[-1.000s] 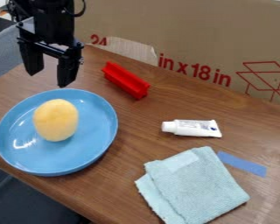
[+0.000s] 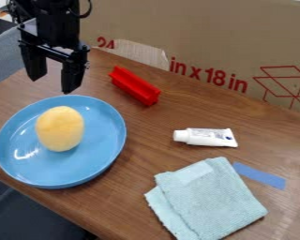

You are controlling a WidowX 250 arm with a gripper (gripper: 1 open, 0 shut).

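Observation:
My black gripper (image 2: 52, 70) hangs at the upper left, its two fingers apart with nothing between them, above the wooden table behind a blue plate (image 2: 102, 161). A pale yellow rounded object (image 2: 60, 128) rests on the plate. To the right of the gripper lies a red object (image 2: 134, 85). A white tube (image 2: 205, 137) lies right of the plate, and a folded light-blue cloth (image 2: 205, 201) is at the front right.
A cardboard box (image 2: 202, 42) printed in red stands along the back. A strip of blue tape (image 2: 259, 175) is on the table beside the cloth.

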